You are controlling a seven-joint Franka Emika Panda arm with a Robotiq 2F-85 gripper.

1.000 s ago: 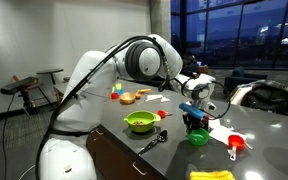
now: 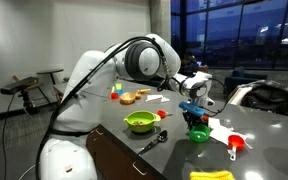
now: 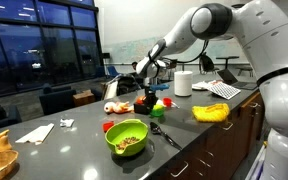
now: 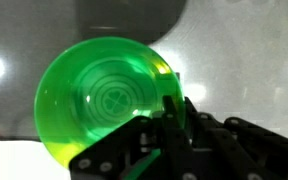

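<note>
A green translucent cup or bowl (image 4: 99, 95) fills the left half of the wrist view, its open mouth facing the camera. My gripper is shut on its right-hand rim. In exterior view 1 the green cup (image 2: 199, 134) appears just under the gripper (image 2: 195, 120), near the middle of the dark table. Exterior view 2 shows only part of the green cup (image 3: 158, 110) behind other things. Whether its base touches the table is hard to tell.
A lime-green bowl (image 2: 140, 122) holding something stands to the left, with a dark utensil (image 2: 152, 143) before it. A red pan or cup (image 2: 236, 142) lies to the right. A yellow cloth (image 3: 212, 113) lies near the table edge. White paper (image 4: 24, 160) lies beside the cup.
The gripper and green cup appear slightly higher in exterior view 1 than before. Everything else stays where it was.
</note>
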